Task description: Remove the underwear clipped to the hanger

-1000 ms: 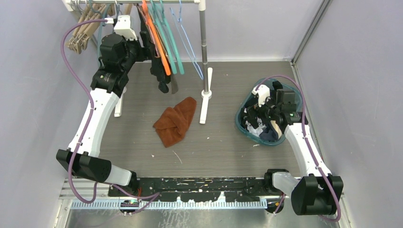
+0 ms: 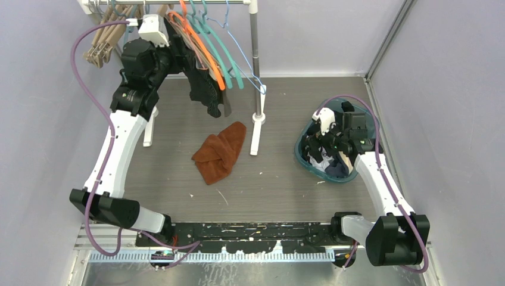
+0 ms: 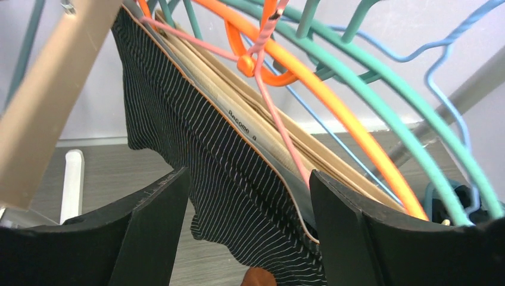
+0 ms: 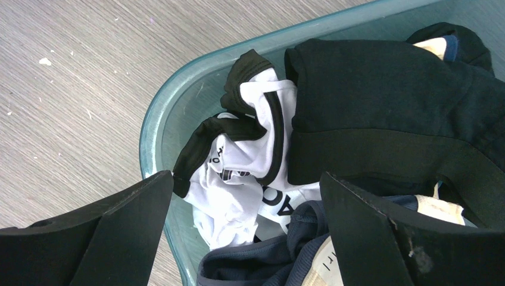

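Black underwear point(image 2: 202, 89) hangs from a hanger on the rack, among orange point(image 2: 208, 59), pink and teal hangers; in the left wrist view its dark fabric point(image 3: 178, 137) runs diagonally along the hanger edge. My left gripper is at this garment, fingers apart, the cloth and hangers showing in and beyond the gap; in the top view its tips are hidden. My right gripper is open over a teal basket point(image 4: 178, 83) of dark and white clothes.
A brown cloth point(image 2: 217, 155) lies on the floor below the rack. The rack's post point(image 2: 255, 59) and white feet stand nearby. Wooden hangers point(image 2: 104, 42) hang at left. Floor between rack and basket is largely clear.
The left arm moved slightly left. The orange, teal and blue hangers and the black garment have swung to the right compared with one second ago. The right arm is nearly still.
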